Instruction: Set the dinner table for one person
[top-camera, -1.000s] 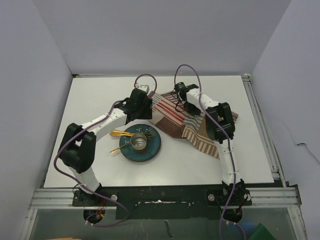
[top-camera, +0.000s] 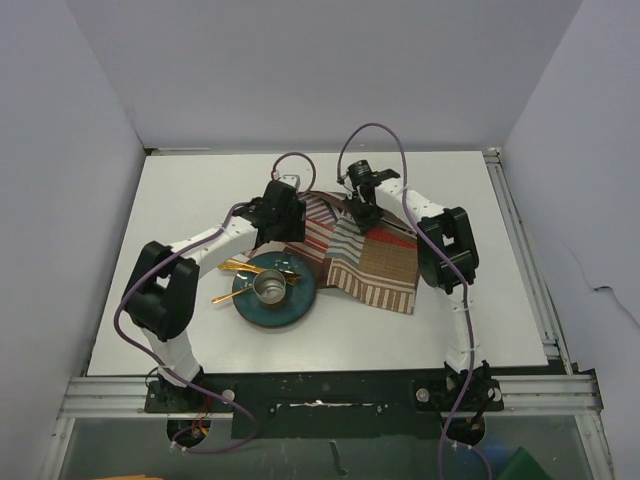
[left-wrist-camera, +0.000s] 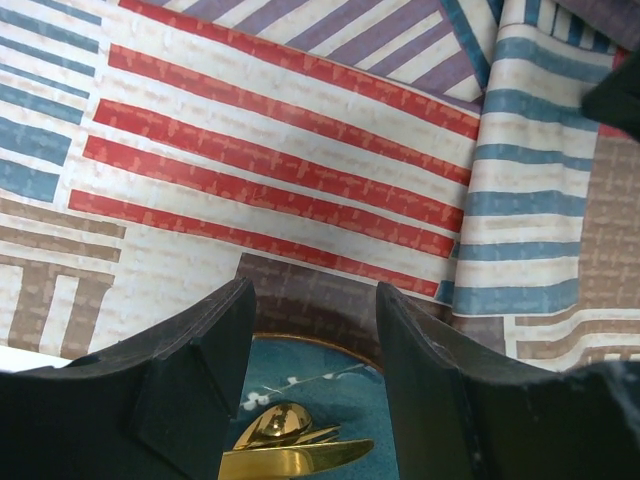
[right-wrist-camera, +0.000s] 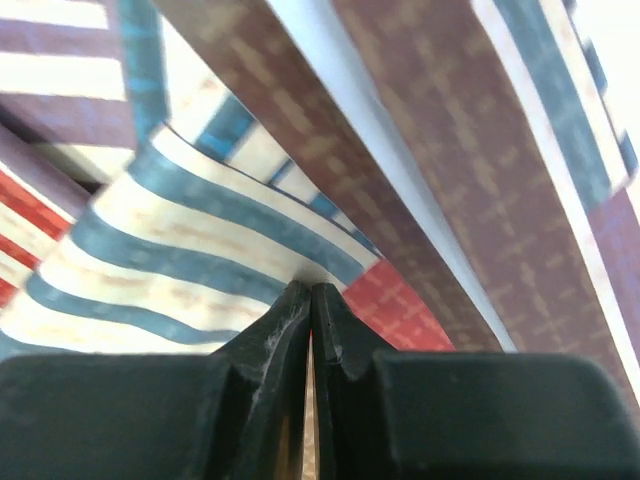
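A patterned cloth (top-camera: 375, 270) with red, blue and brown stripes lies rumpled across the middle of the table, folded over along a blue-striped ridge. Its front left part meets the rim of a dark teal plate (top-camera: 305, 303). On that plate stand a metal cup (top-camera: 270, 286) and gold cutlery (top-camera: 240, 266), its handles reaching past the left rim. Above the cloth, behind the plate, my left gripper has its fingers apart with nothing between them. My right gripper is shut at the blue-striped fold; whether fabric is pinched between its tips is hidden.
White table (top-camera: 180, 200) is bare at the far left, along the front and at the right. Both grippers are near each other over the cloth's back part. Frame rails (top-camera: 520, 240) border the table on the right.
Along with the right gripper, the cloth slid left against the plate and bunched up. Plate and cup crept a little left.
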